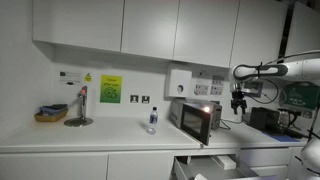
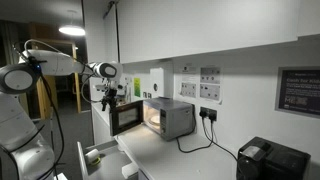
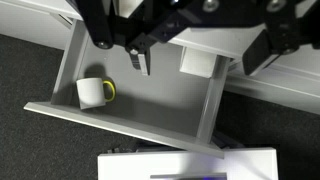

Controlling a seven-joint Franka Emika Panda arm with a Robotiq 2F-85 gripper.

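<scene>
My gripper is open above the counter and the pulled-out drawer, its two dark fingers wide apart with nothing between them. It also shows high in exterior view 1 as the dark gripper [image 1: 239,106] and in exterior view 2 at the arm's end [image 2: 108,103]. In the wrist view, a white mug [image 3: 91,93] with a yellow handle lies in the left part of the open grey drawer [image 3: 160,103]. A white block-like item [image 3: 198,62] is at the drawer's inner edge, partly covered by the counter's edge. The microwave [image 2: 172,117] has its door [image 2: 127,117] swung open and a lit interior.
On the counter [image 1: 110,138] stand a bottle [image 1: 153,121], a tap [image 1: 81,107] and a basket [image 1: 50,114]. A black toaster-like appliance [image 2: 270,160] is at the far end. The open drawer and microwave door jut outward. Much of the counter left of the bottle is clear.
</scene>
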